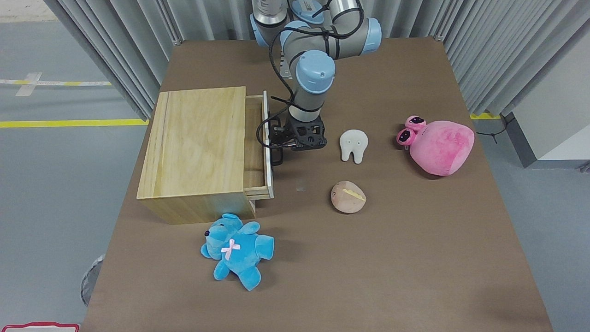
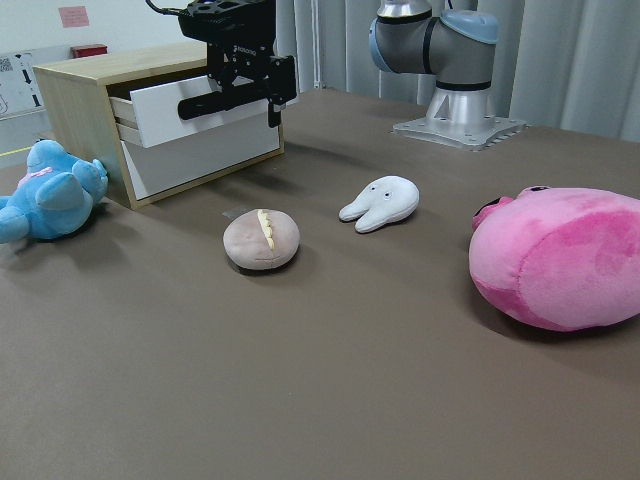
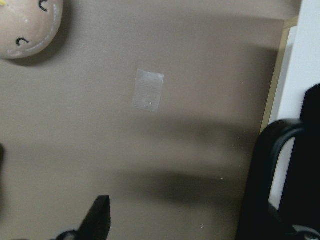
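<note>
A wooden cabinet (image 1: 191,144) stands on the left of the table, its upper drawer (image 2: 155,112) pulled partly out, with a white front and black handle. My black gripper (image 1: 285,138) is at that handle, at the drawer front; whether its fingers are shut on it is unclear. In the wrist view the handle (image 3: 310,150) and white drawer front (image 3: 305,55) fill the right side.
A blue bear (image 1: 243,254) lies before the cabinet. A beige round plush (image 1: 347,199), a white tooth plush (image 1: 353,144) and a pink plush (image 1: 442,146) lie to the right. The table's front right (image 1: 415,265) is clear.
</note>
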